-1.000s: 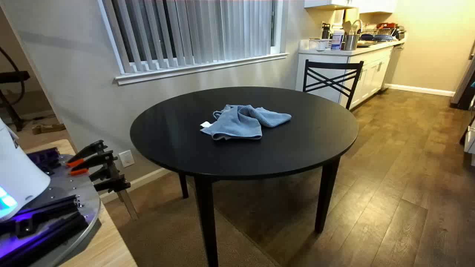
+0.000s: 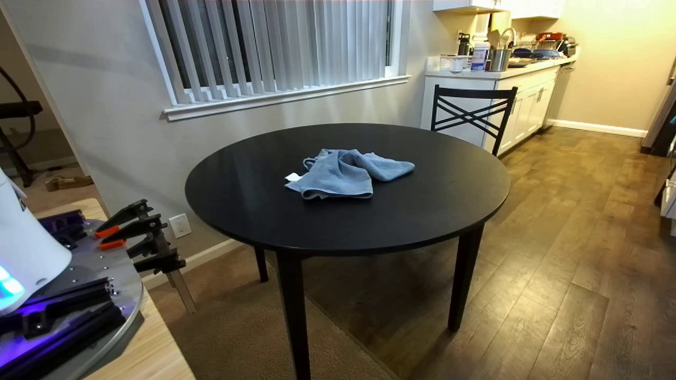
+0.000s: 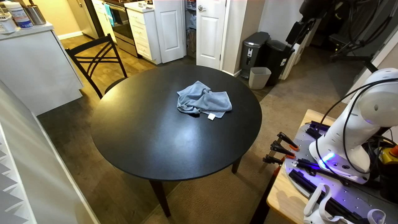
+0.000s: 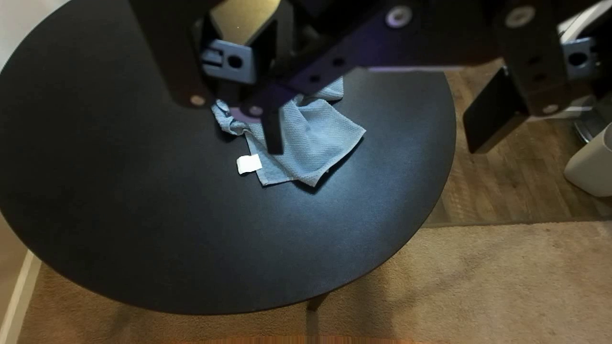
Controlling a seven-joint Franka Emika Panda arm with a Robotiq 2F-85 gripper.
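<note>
A crumpled blue cloth point(image 2: 345, 174) with a white tag lies on the round black table point(image 2: 253, 215). From the other side, the cloth point(image 3: 205, 100) sits right of the table's middle, its tag toward the front. In the wrist view my gripper is open, its two fingers wide apart, with nothing held. The left finger point(image 4: 273, 132) overlaps part of the cloth point(image 4: 321, 134) in the picture, hiding some of it; the right finger point(image 4: 493, 112) appears past the table's edge. Exterior view 1 does not show the gripper.
Bare tabletop surrounds the cloth. A black chair point(image 3: 97, 61) stands at the table's kitchen side. My white arm base point(image 3: 339, 138) is on a separate wooden bench point(image 3: 283, 192), with black clamps point(image 3: 279, 147) at its edge. Bins point(image 3: 255, 52) stand on the floor beyond the table.
</note>
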